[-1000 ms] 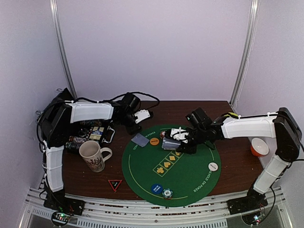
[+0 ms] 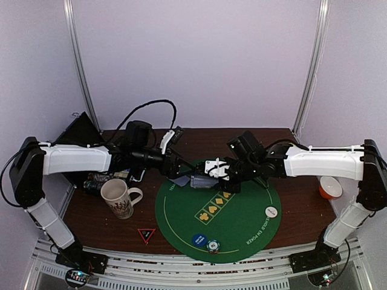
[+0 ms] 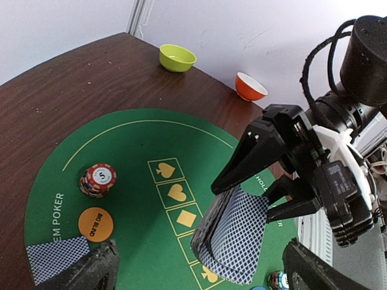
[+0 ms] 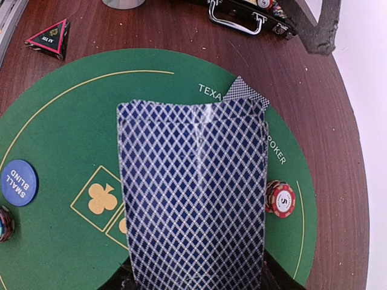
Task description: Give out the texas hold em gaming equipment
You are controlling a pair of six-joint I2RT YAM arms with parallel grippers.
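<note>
A blue patterned deck of cards (image 3: 233, 241) hangs over the green poker mat (image 3: 130, 145), with my right gripper shut on its upper end. The deck (image 4: 196, 187) fills the middle of the right wrist view. My left gripper is open, the deck in the space ahead of its fingers, apparently untouched by them. On the mat lie cards (image 3: 57, 258), the orange big blind button (image 3: 95, 224), a red chip stack (image 3: 98, 180), the small blind button (image 4: 19, 183), teal chips (image 2: 213, 246) and a white button (image 2: 271, 212).
A white mug (image 2: 119, 198) stands left of the mat, near an open black case (image 2: 81, 142) and a small red-and-black triangular piece (image 2: 146, 234). Two bowls, one green (image 3: 176, 58) and one orange-and-white (image 3: 250, 87), sit on the right. The mat's front half is mostly clear.
My left arm has swung rightward and down over the mat, close to the deck, covering most of the loose cards and the big blind in the top view. The right gripper shifted slightly left with the deck.
</note>
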